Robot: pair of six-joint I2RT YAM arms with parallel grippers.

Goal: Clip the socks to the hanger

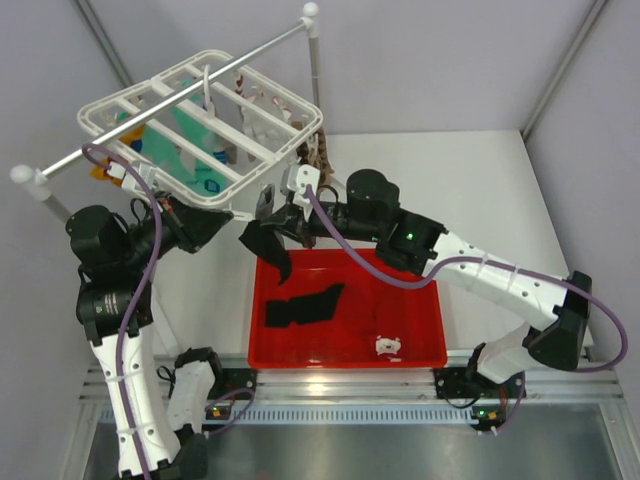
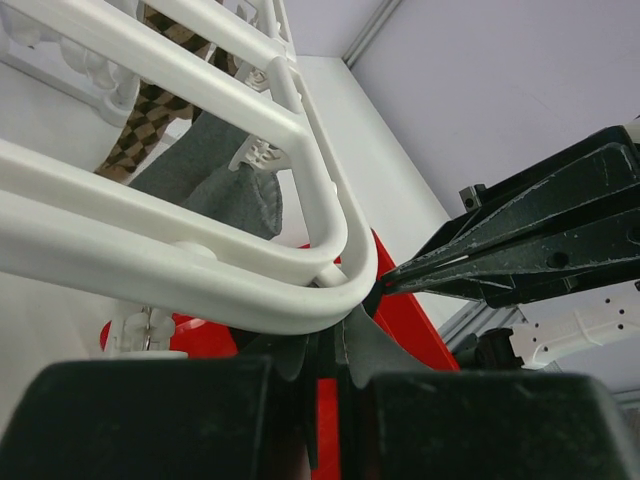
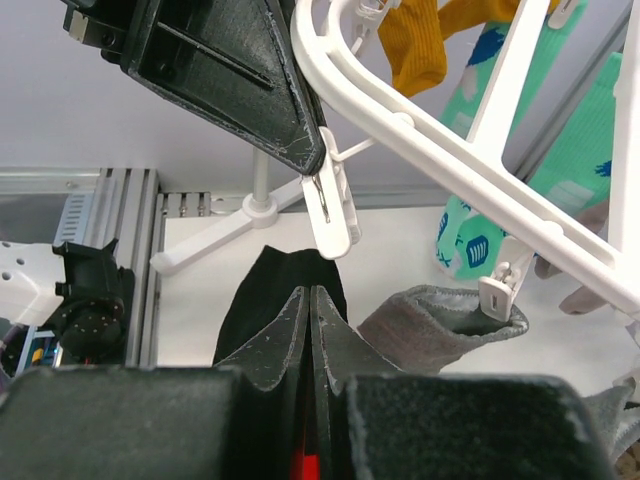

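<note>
The white clip hanger (image 1: 200, 120) holds several socks, including grey socks (image 3: 420, 330). My left gripper (image 1: 205, 225) is at its near corner; in the right wrist view its fingertips are shut on a white clip (image 3: 330, 205). My right gripper (image 1: 285, 225) is shut just right of that, with a black sock (image 1: 262, 243) hanging from it; in the right wrist view the sock (image 3: 270, 290) rises beyond the fingertips, below that clip.
A red tray (image 1: 400, 310) holds more black socks (image 1: 305, 308) and a small white item (image 1: 388, 345). The white board (image 1: 470, 200) is clear at right. The hanger's rail and post border the upper left.
</note>
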